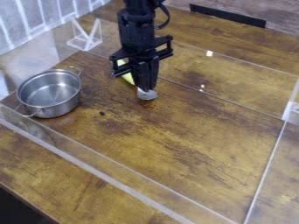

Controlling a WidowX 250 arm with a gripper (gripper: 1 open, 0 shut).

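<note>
The black gripper [142, 72] hangs over a pale green utensil with a light spoon-like head [147, 94], which lies on the wooden table [198, 157]. The gripper covers most of the utensil's handle, and whether its fingers touch it is unclear. A steel pot [49, 93] with side handles sits to the left.
Clear plastic barriers edge the work area at left, front and right. A small white rack [86, 38] stands at the back left. The middle and right of the table are clear.
</note>
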